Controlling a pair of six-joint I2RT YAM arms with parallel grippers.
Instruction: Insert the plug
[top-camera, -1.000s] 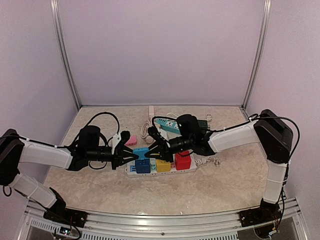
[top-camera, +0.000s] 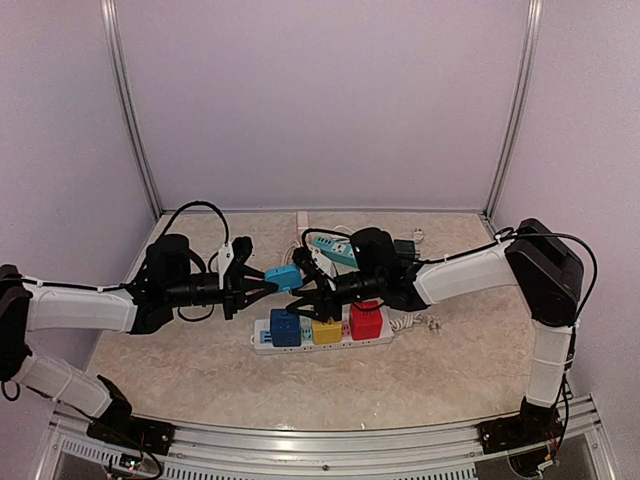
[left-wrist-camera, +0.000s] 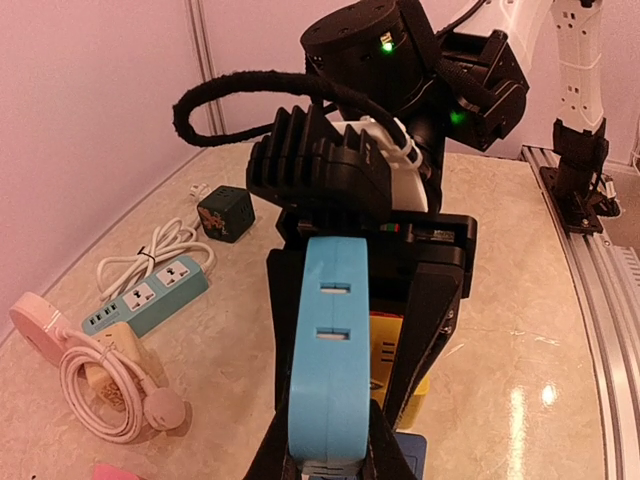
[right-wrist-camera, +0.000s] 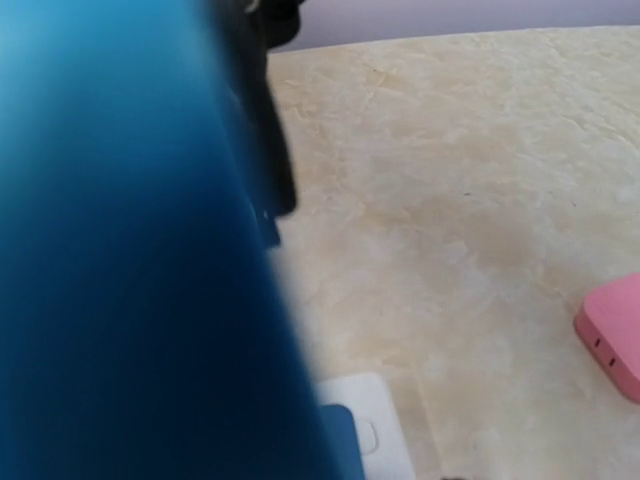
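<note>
A light blue plug block (top-camera: 284, 277) with two slots in its face is raised above the white power strip (top-camera: 263, 337). My left gripper (top-camera: 270, 284) is shut on it; in the left wrist view the block (left-wrist-camera: 330, 350) stands upright from the fingers. Close beside it is my right gripper (top-camera: 302, 291), its fingers (left-wrist-camera: 428, 335) spread apart behind the block with nothing seen gripped. A blurred blue mass, apparently the same block (right-wrist-camera: 130, 240), fills the left of the right wrist view. Its prongs are hidden. On the strip sit dark blue (top-camera: 286, 329), yellow (top-camera: 327, 333) and red (top-camera: 366, 324) blocks.
Behind lie a teal power strip (left-wrist-camera: 160, 295), a black cube (left-wrist-camera: 226, 213) and a pink device with a coiled cable (left-wrist-camera: 100, 390). A pink box (right-wrist-camera: 615, 335) shows at the right wrist view's edge. The front of the table is clear.
Between a second ago and now, the left gripper has risen and shifted toward the back with the light blue block, away from the dark blue one. The right arm has barely moved.
</note>
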